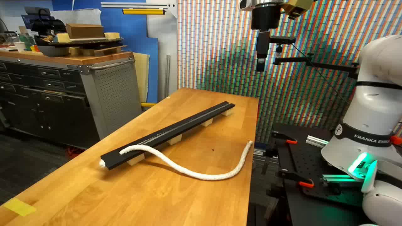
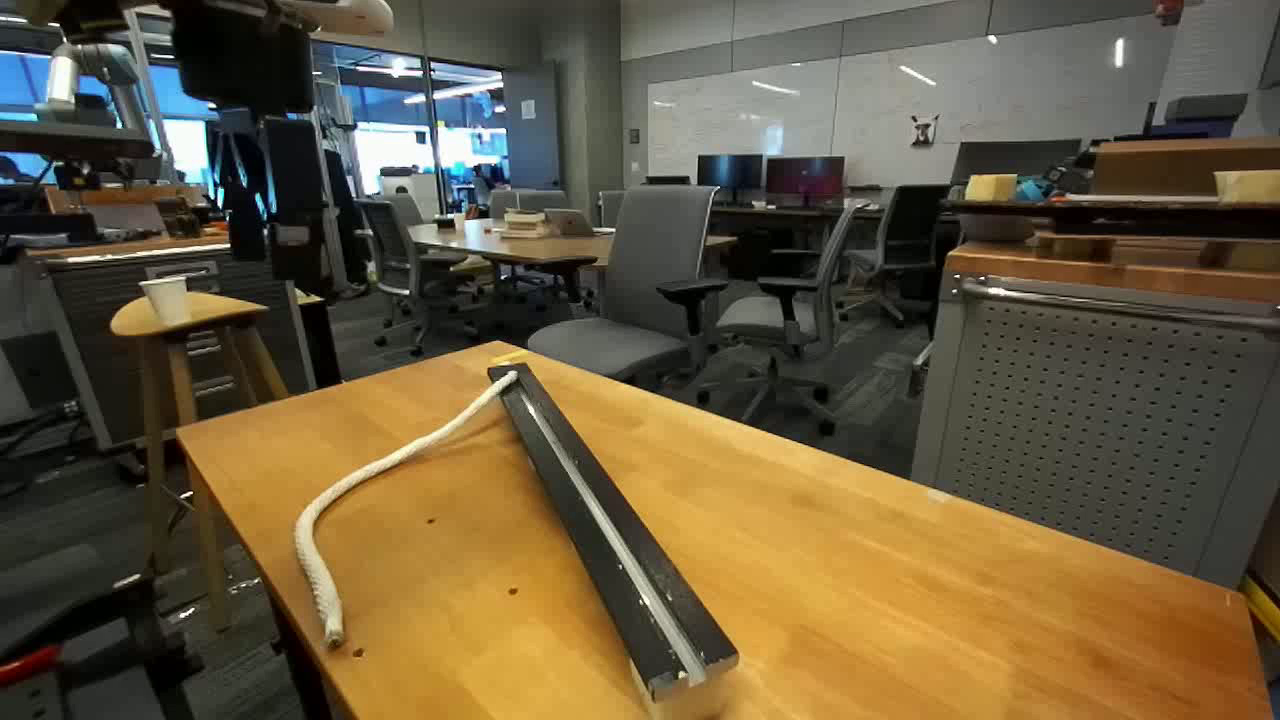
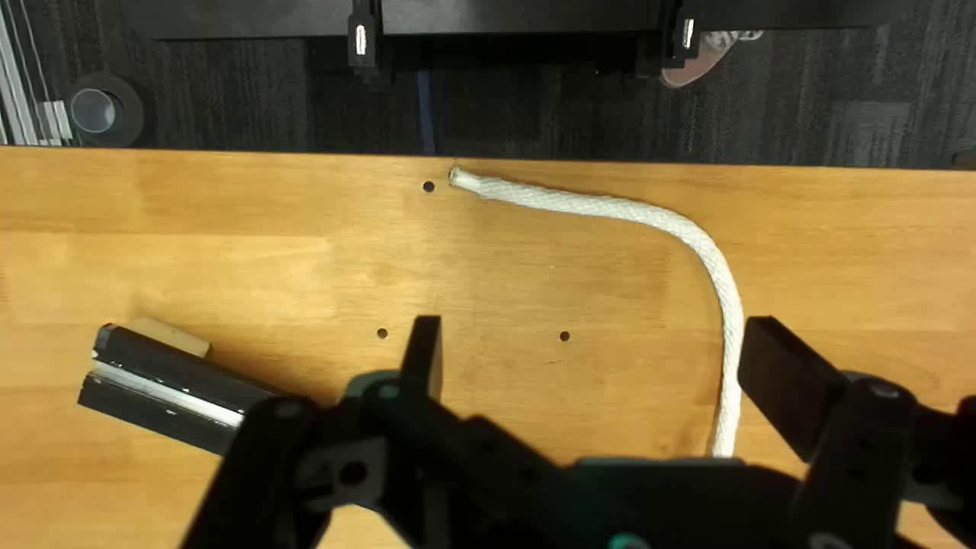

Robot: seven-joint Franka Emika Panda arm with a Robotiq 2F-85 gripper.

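Note:
A white braided rope (image 1: 203,176) curves over the wooden table. One end rests on top of a long black grooved beam (image 1: 165,130), near the beam's end; the other lies by the table edge, clearest as the rope (image 3: 585,203) in the wrist view. A pale strip runs along the groove of the beam (image 2: 600,516) in the second exterior view. My gripper is open, its fingers wide apart with nothing between them. High above the table hangs the gripper (image 1: 260,64), clear of rope and beam. In the wrist view it hides part of both.
Small wooden blocks (image 1: 175,139) hold the beam off the table (image 1: 150,199). Bare tabletop lies on both sides of the beam. A drawer cabinet (image 1: 116,84) stands beyond the table, and a stool (image 2: 192,314) with a cup stands off its edge.

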